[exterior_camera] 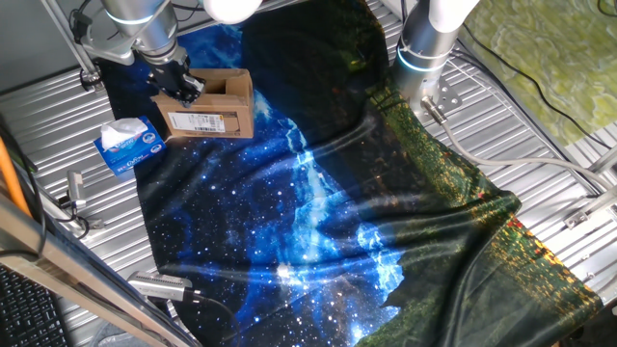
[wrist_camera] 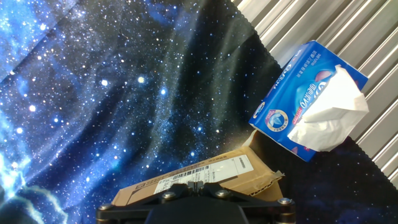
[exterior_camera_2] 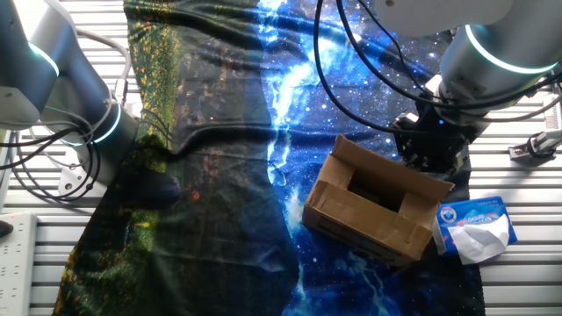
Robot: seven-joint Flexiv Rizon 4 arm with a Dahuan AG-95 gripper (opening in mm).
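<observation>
An open-topped cardboard box (exterior_camera: 238, 116) with a white label stands on the dark starry cloth (exterior_camera: 318, 222). My gripper is at the bottom edge of the wrist view, its fingertips together and nothing showing between them. In that view the labelled side of the box (wrist_camera: 239, 167) lies just beyond the fingertips. Exterior view 1 places the gripper (exterior_camera: 190, 97) over the box's left side, near a raised flap. Seen from exterior view 2, the box (exterior_camera_2: 351, 215) partly overlaps the gripper's lower end; whether they touch is unclear.
A blue tissue box (wrist_camera: 295, 93) with a white tissue sticking out sits close beside the cardboard box, at the cloth's edge. My arm's base (exterior_camera: 421, 72) stands across the table. Wrinkled cloth fills the middle, free of objects. Cables (exterior_camera_2: 329, 75) hang near my arm.
</observation>
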